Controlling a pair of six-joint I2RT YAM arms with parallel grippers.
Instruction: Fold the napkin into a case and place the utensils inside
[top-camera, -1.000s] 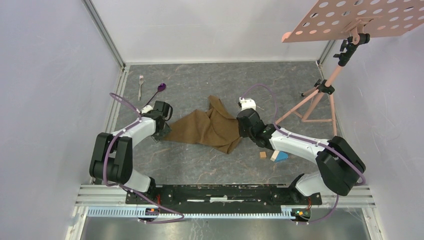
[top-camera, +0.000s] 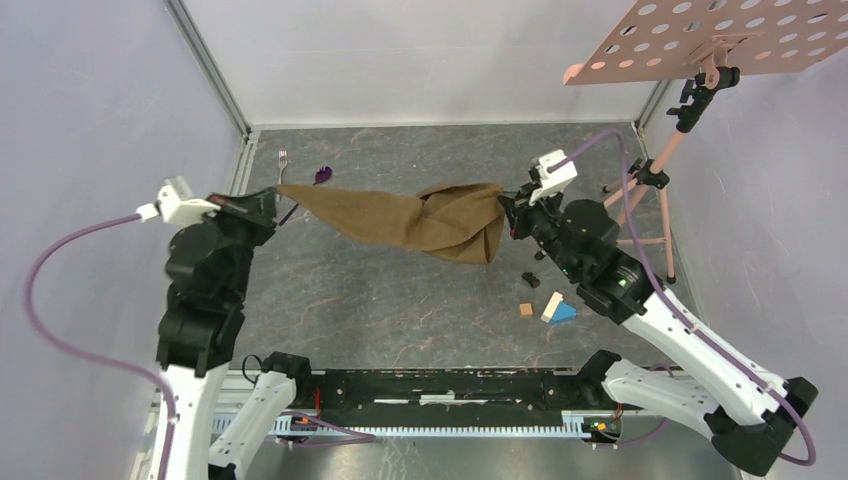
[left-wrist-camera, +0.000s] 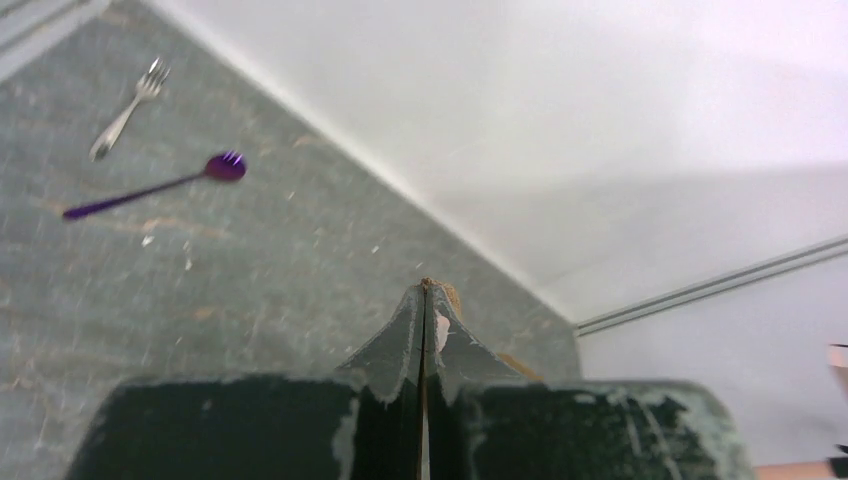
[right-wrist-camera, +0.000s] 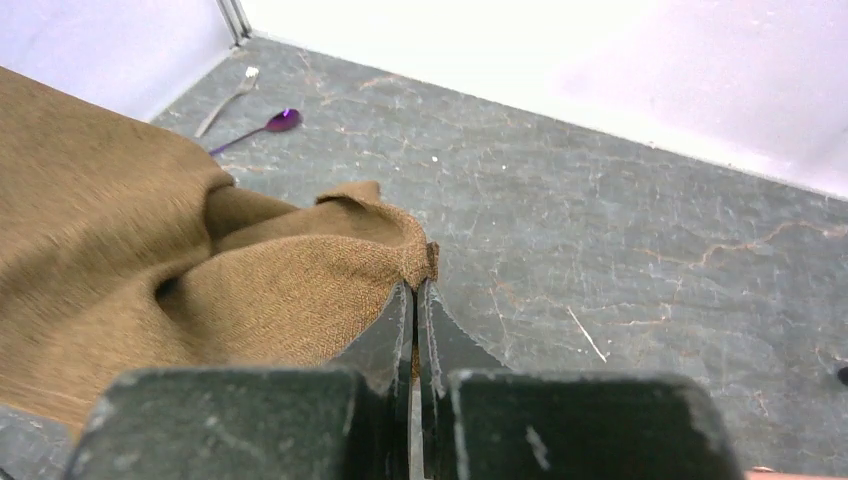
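The brown napkin hangs stretched between my two raised grippers. My left gripper is shut on its left corner, a narrow bit of brown cloth at the fingertips. My right gripper is shut on the other end, where the cloth bunches in folds. A silver fork and a purple spoon lie on the grey table at the far left, apart from each other.
A small wooden block, a white-and-blue block and dark small items lie at the near right. A pink tripod stand occupies the right side. White walls surround the grey table.
Both arms have risen, lifting the napkin from the table and stretching it; the left gripper moved left and up, the right one rightward and up.
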